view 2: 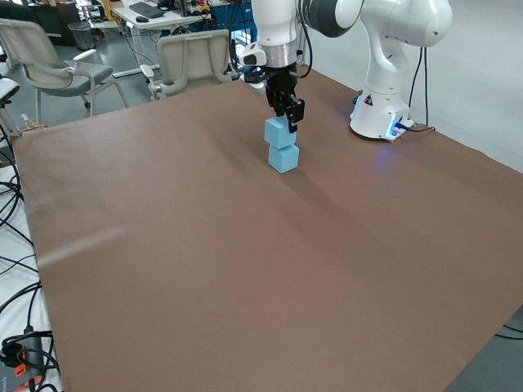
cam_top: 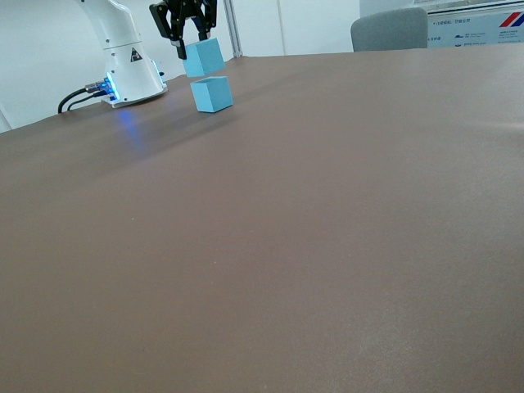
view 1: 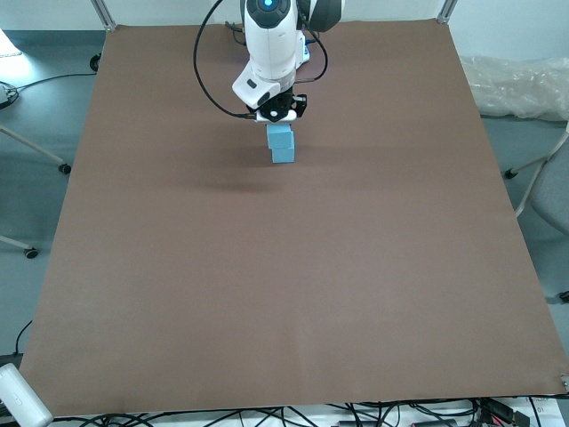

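Two light blue cubes are near the robot at the table's far end. The upper cube [cam_top: 203,57] hangs in my black gripper [cam_top: 191,42], which is shut on it, just over the lower cube [cam_top: 211,94] on the brown table [cam_top: 270,246]. In the top view a gap separates the two cubes. In the right view the upper cube [view 2: 279,131] appears directly above the lower one [view 2: 283,158]. In the left view the gripper's fingers are hidden behind the wrist, and the cubes overlap.
The rest of the brown tabletop [view 1: 293,285] is clear. The arm's white base [view 2: 378,114] stands at the far edge. Cables [view 1: 373,414] run along the near edge, and chairs [view 2: 192,61] stand off the table.
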